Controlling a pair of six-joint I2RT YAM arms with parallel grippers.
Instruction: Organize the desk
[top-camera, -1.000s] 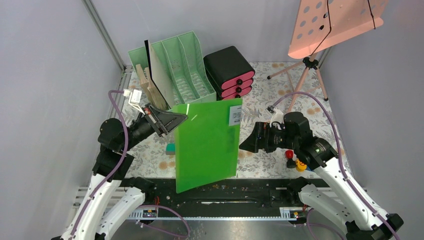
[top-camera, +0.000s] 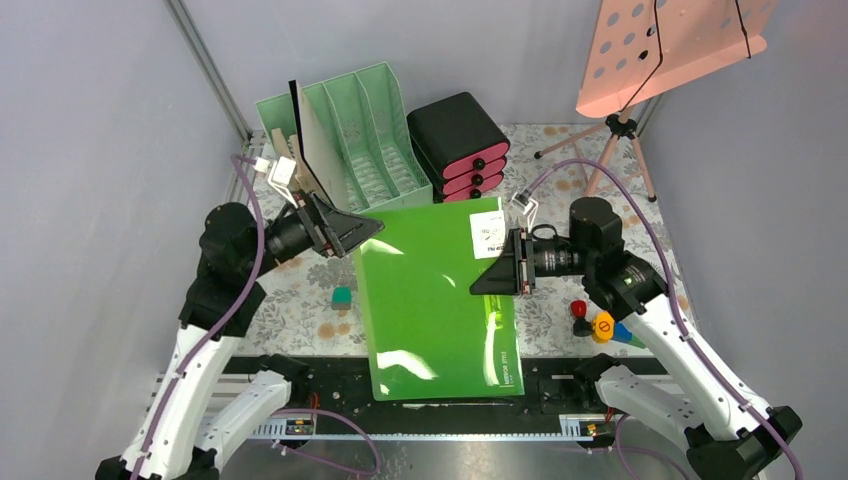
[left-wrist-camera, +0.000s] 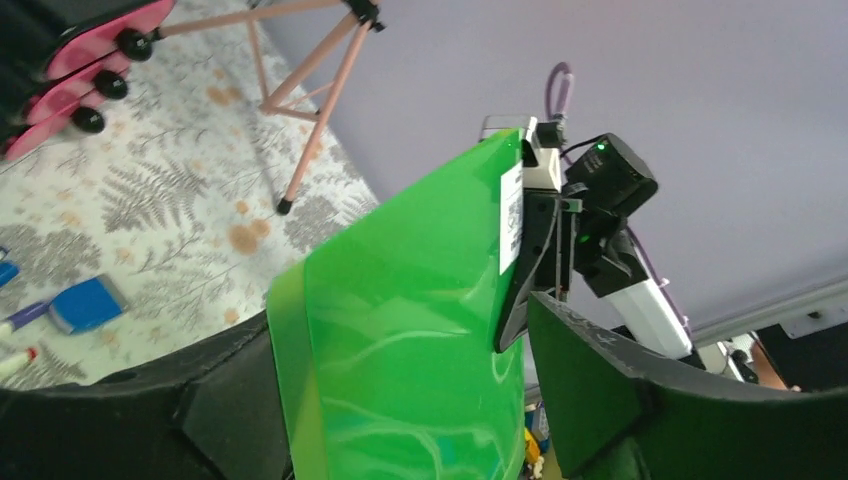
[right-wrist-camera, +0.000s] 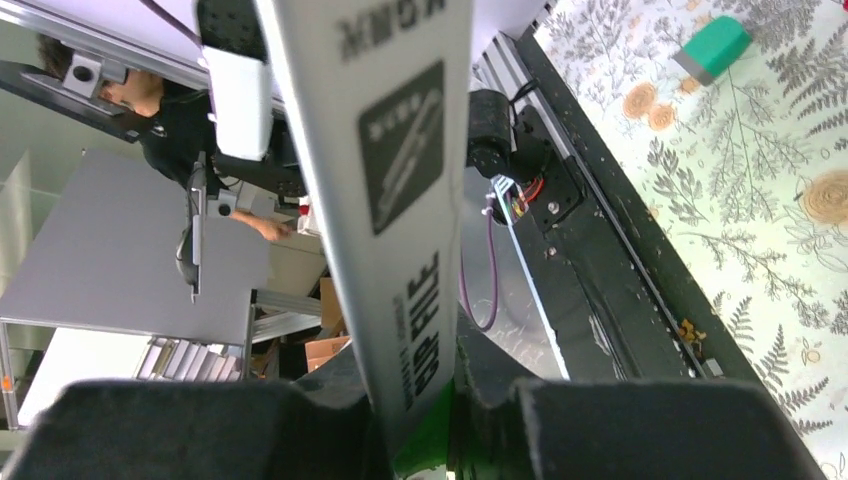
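Observation:
A bright green file folder (top-camera: 435, 330) hangs between my arms, over the desk's front. My right gripper (top-camera: 478, 288) is shut on its right side, near the white label (top-camera: 488, 234). In the right wrist view a pale printed strip of the folder (right-wrist-camera: 390, 200) rises from between the fingers. At the folder's upper left edge is my left gripper (top-camera: 375, 228). The left wrist view shows its fingers (left-wrist-camera: 600, 390) apart, with the folder (left-wrist-camera: 410, 320) in the gap. The green sorter (top-camera: 365, 130) stands at the back left, holding several upright boards or folders (top-camera: 318, 150) in its left part.
A black drawer box with pink fronts (top-camera: 460, 145) sits right of the sorter. Farther right is a pink stand on a tripod (top-camera: 620, 130). A teal block (top-camera: 342, 298) lies on the left; small coloured items (top-camera: 603, 326) lie under the right arm.
My right gripper has come up and inward and closed on the folder's right side. The folder has turned and its lower end has come forward, and the left gripper's fingers have loosened.

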